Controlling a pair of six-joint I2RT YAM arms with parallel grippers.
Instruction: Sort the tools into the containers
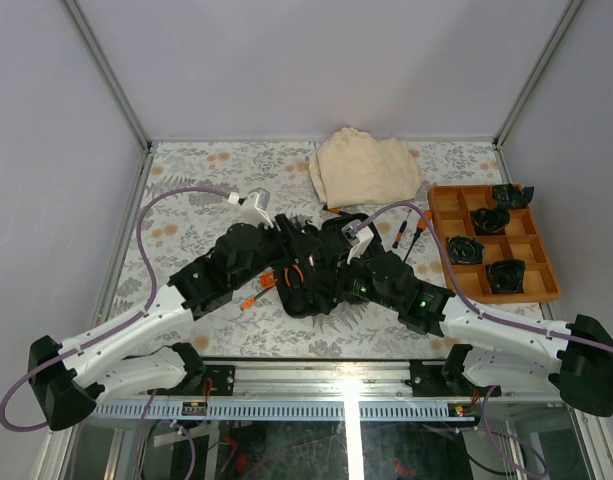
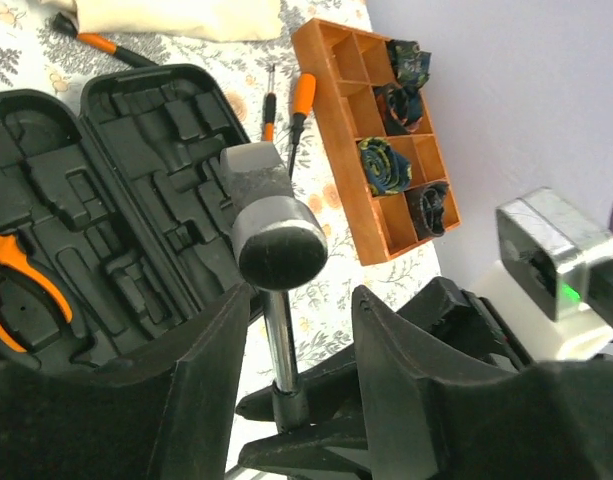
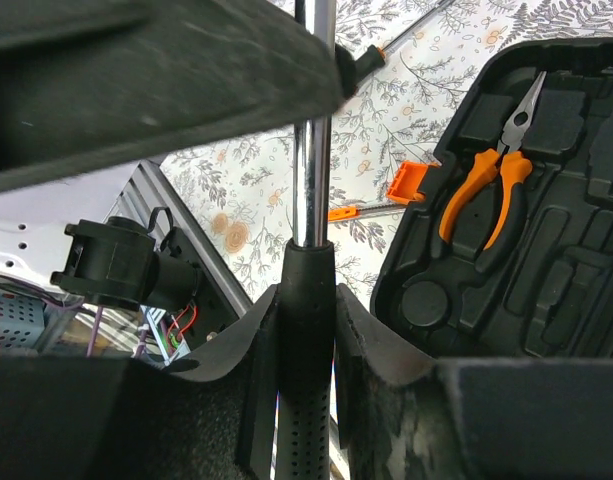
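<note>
A hammer stands between my two arms, its metal head (image 2: 276, 235) large in the left wrist view and its shiny shaft (image 3: 312, 180) upright in the right wrist view. My right gripper is shut on the black handle (image 3: 305, 370). My left gripper is part open, its fingers (image 2: 208, 360) on either side of the hammer's shaft in its own view; whether they touch it cannot be seen. Below lies the open black tool case (image 3: 456, 320), holding orange-handled pliers (image 3: 501, 180). In the top view the arms hide most of the hammer.
A wooden compartment box (image 1: 539, 265) with dark coiled items stands at the right. Screwdrivers (image 1: 420, 228) lie left of it. A beige cloth (image 1: 364, 168) rests at the back. An orange piece (image 3: 408, 182) lies beside the case. The table's left side is clear.
</note>
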